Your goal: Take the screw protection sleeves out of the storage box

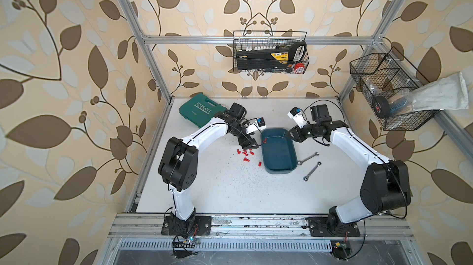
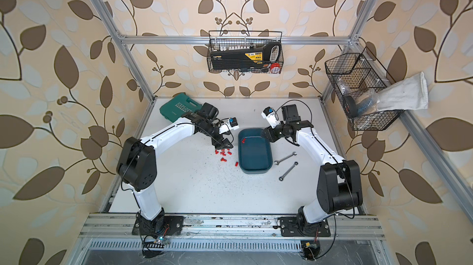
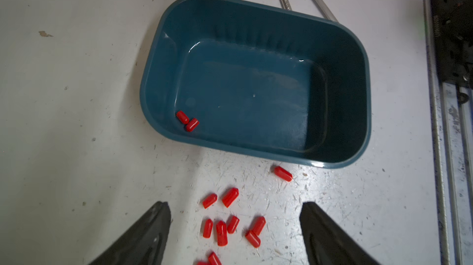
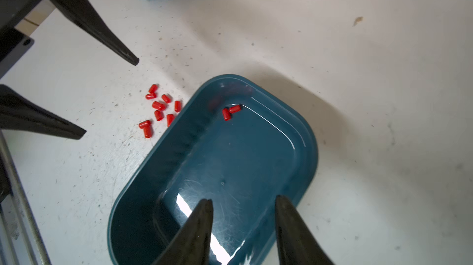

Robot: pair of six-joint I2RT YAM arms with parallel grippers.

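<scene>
The blue storage box (image 3: pixel 246 97) stands on the table with two red screw sleeves (image 3: pixel 191 125) in one corner. Several loose red sleeves (image 3: pixel 229 197) lie on the table left of the box. My left gripper hangs over those sleeves beside the box's left edge, part open, with nothing seen held between its fingers. My right gripper is over the box's right side, also part open, its fingers apart and empty.
A green tool case (image 1: pixel 197 109) lies at the back left. Two wrenches (image 1: pixel 312 170) lie right of the box. The front middle of the table is mostly clear.
</scene>
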